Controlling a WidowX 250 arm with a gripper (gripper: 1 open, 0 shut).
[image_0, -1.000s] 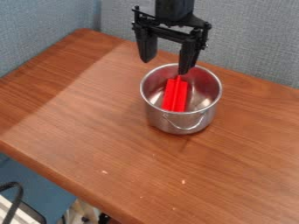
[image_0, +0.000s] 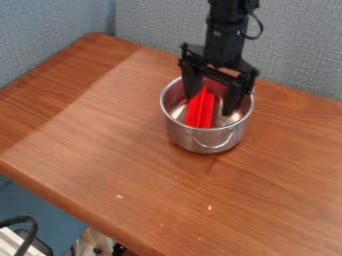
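A metal pot (image_0: 205, 136) with a wire handle stands on the wooden table, holding red bar-like pieces (image_0: 201, 110) that sit upright or leaning inside it. My black gripper (image_0: 211, 92) reaches down from the top of the view, open, its fingers inside the pot's rim on either side of the red pieces. The lower ends of the fingers are partly hidden, so I cannot tell whether they touch the pieces.
The wooden table (image_0: 107, 150) is clear around the pot. Grey padded walls (image_0: 297, 45) stand behind and at the left. Cables and other items lie below the table's lower left edge.
The gripper has come down from above the pot into it, still open. The pot appears in the same place.
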